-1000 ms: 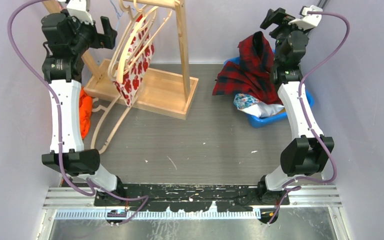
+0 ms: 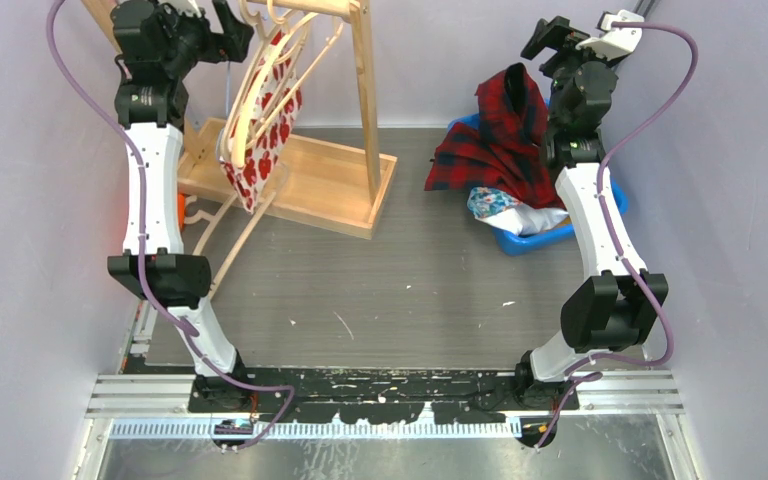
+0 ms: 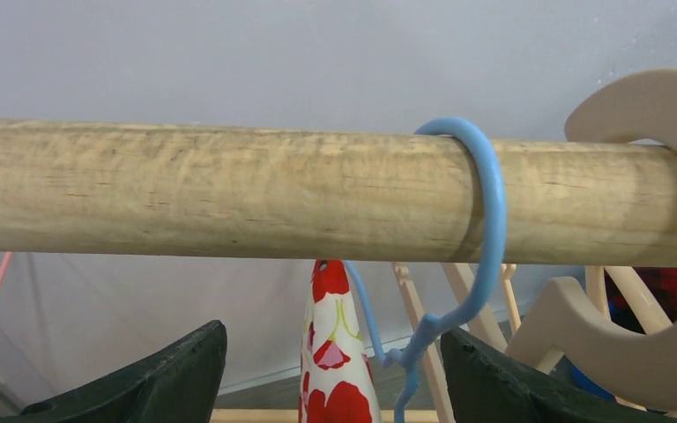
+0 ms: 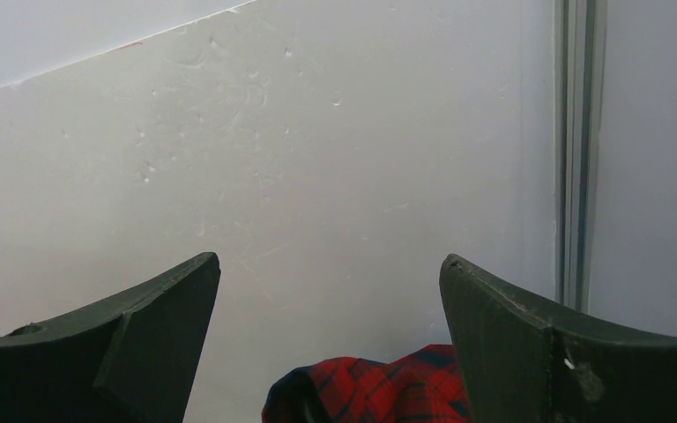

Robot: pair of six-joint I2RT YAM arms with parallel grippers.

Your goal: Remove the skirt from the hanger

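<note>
A white skirt with red flowers [image 2: 260,150] hangs among wooden hangers [image 2: 250,110] on the rack at the top left of the top view. In the left wrist view its narrow edge [image 3: 335,370] shows below the wooden rail [image 3: 229,189], beside a blue hanger [image 3: 491,211] hooked over the rail. My left gripper stands open just in front of the blue hanger's hook, nothing visibly held. At the top right, my right gripper is open above the red plaid cloth [image 4: 379,392], with nothing held.
A blue bin [image 2: 525,240] of clothes stands at the right. The rack's wooden base [image 2: 350,210] is at centre left, with loose hangers [image 2: 230,255] before it. Orange cloth [image 2: 180,208] lies mostly hidden under the left arm. The floor's middle is clear.
My left arm has moved up and to the right toward the rail and hangers, and the skirt's lower part has shifted slightly left. The right arm has stayed put.
</note>
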